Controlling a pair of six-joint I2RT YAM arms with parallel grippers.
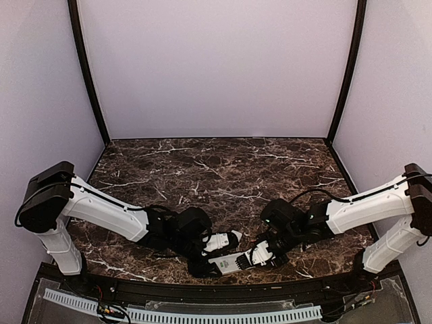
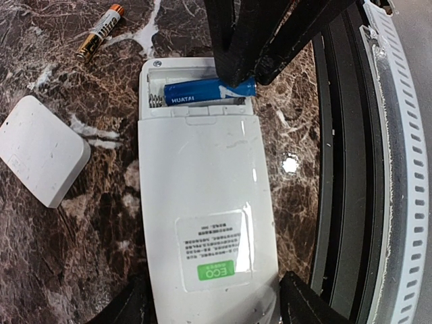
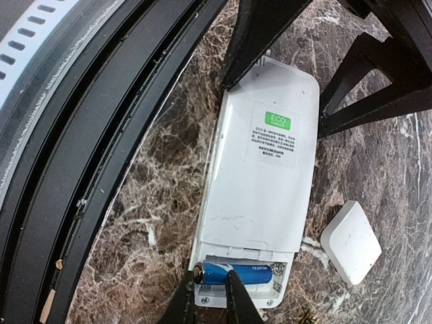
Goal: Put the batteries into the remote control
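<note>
The white remote control [image 2: 206, 175] lies back up, its battery compartment [image 3: 223, 300] uncovered at one end. A blue battery [image 2: 192, 92] sits tilted over this compartment, spring side lower and the other end raised by the side wall. My right gripper is shut on that battery near its raised end; its fingers [image 2: 233, 64] partly hide it in the left wrist view. At the opposite end, my left gripper has one finger against each long side of the remote. An orange-and-black battery [image 2: 100, 32] lies loose on the table.
Beside the remote rests a white rounded cover-like piece [image 3: 351, 241]. A dark rail [image 1: 202, 289] and a slotted white strip [image 1: 223, 316] run along the front edge. The marbled table [image 1: 216, 175] behind the arms is clear.
</note>
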